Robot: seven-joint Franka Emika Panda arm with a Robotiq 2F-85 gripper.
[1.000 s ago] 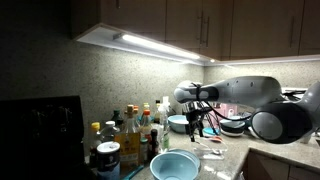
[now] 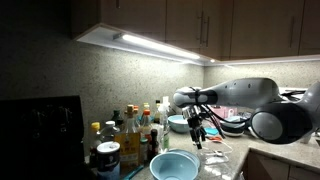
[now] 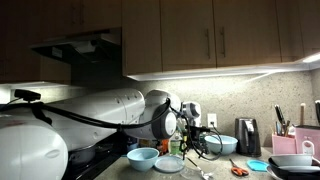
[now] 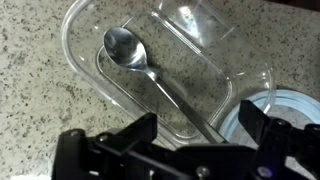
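Observation:
A metal spoon (image 4: 125, 48) lies in a clear plastic container (image 4: 72, 38) on the speckled counter. In the wrist view its bowl is at the upper left, and the handle slants down to the right. My gripper is open above the container, its black fingers (image 4: 143, 132) well apart on either side of the lower handle; nothing is held. The handle's far end is hidden by the gripper. In exterior view 1 the gripper (image 2: 199, 145) points down at the clear container (image 2: 216, 154), behind the front blue bowl (image 2: 176, 166).
A pale blue-rimmed plate (image 4: 290, 103) sits beside the container. Bottles (image 2: 131, 140) crowd the wall side. Another blue bowl (image 3: 222, 144) and a kettle (image 3: 246, 135) stand farther back. Orange-handled scissors (image 3: 238, 170) and stacked pans (image 3: 294, 168) are to the right in exterior view 2.
My gripper has come slightly lower over the container area. The bowls and bottles have not moved.

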